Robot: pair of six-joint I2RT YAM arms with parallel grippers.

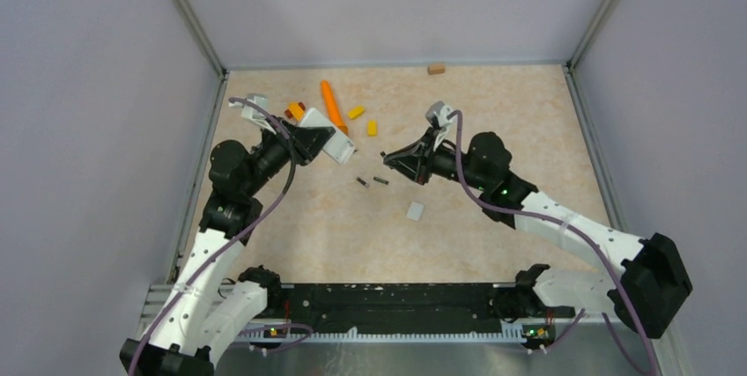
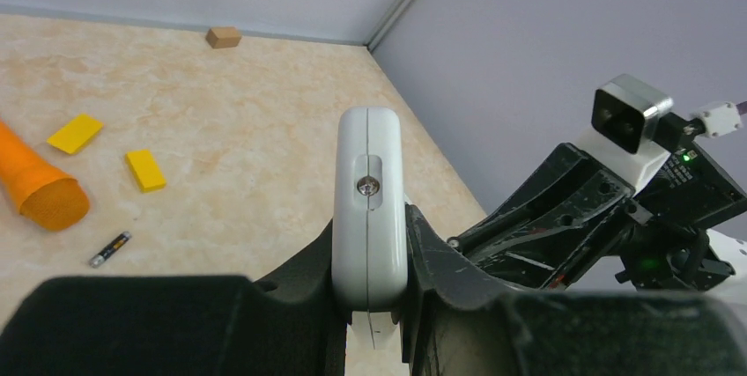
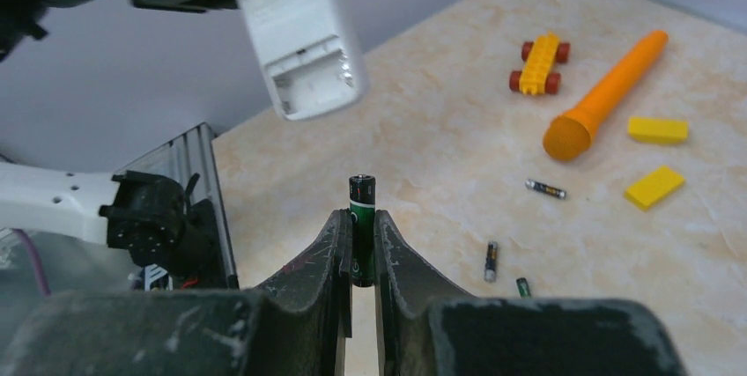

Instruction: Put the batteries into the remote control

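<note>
The white remote is held upright in my left gripper, its screw facing the wrist camera; in the right wrist view its open battery compartment (image 3: 313, 77) shows empty at the visible end. A dark battery with a green band (image 3: 362, 200) stands upright in my shut right gripper, below and apart from the remote. From the top, the right gripper (image 1: 388, 158) points left toward the remote. Several small batteries (image 3: 491, 260) lie on the table below, along with a loose pale cover (image 1: 414, 210).
An orange cone-like tool (image 1: 331, 103), yellow blocks (image 1: 372, 128), a yellow toy car (image 3: 539, 63) and a wooden block (image 1: 436, 69) lie toward the back. The table's right side is mostly clear.
</note>
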